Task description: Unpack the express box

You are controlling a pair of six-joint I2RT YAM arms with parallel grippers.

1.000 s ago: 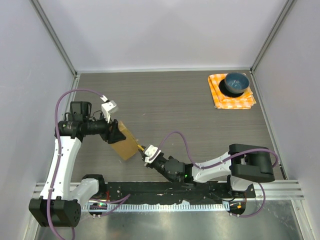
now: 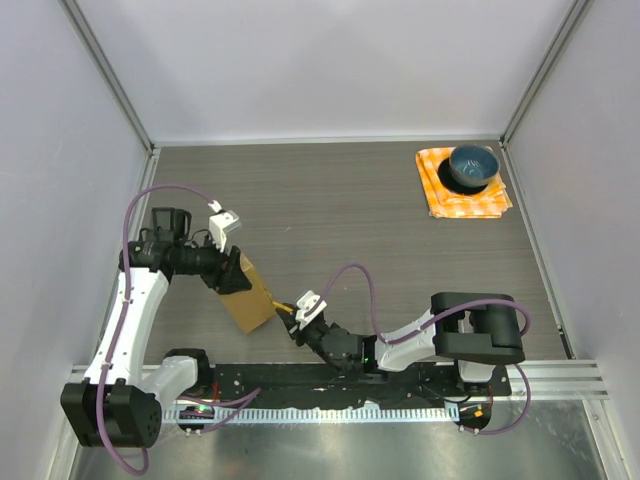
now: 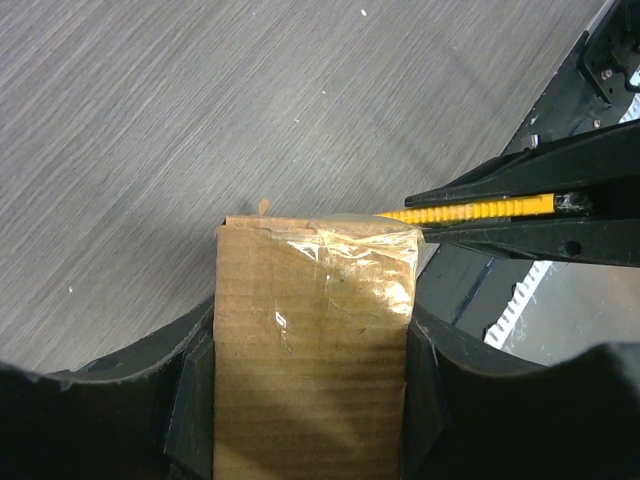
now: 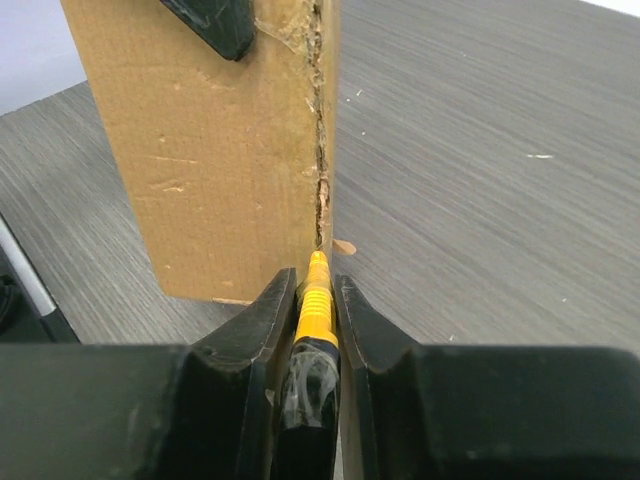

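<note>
A brown cardboard box (image 2: pixel 248 306), taped along its edge, is held up at a tilt in the top view. In the left wrist view my left gripper is shut on the box (image 3: pixel 310 300), one finger on each side. My right gripper is shut on a yellow-handled cutter (image 4: pixel 317 300) with a dark lower body. The cutter's tip meets the box's taped seam (image 4: pixel 322 190) near its lower end; how deep it sits there is hidden. A finger of my left gripper shows across the box's upper face in the right wrist view.
At the far right lies an orange checked cloth (image 2: pixel 440 200) bearing a black plate (image 2: pixel 447 180) and a blue bowl (image 2: pixel 474 165). The middle of the table (image 2: pixel 330 210) is bare. White walls close in both sides and the back.
The right gripper and cutter have shifted slightly down in the top view, toward the near table edge. The left arm and box have moved a little to the right and down.
</note>
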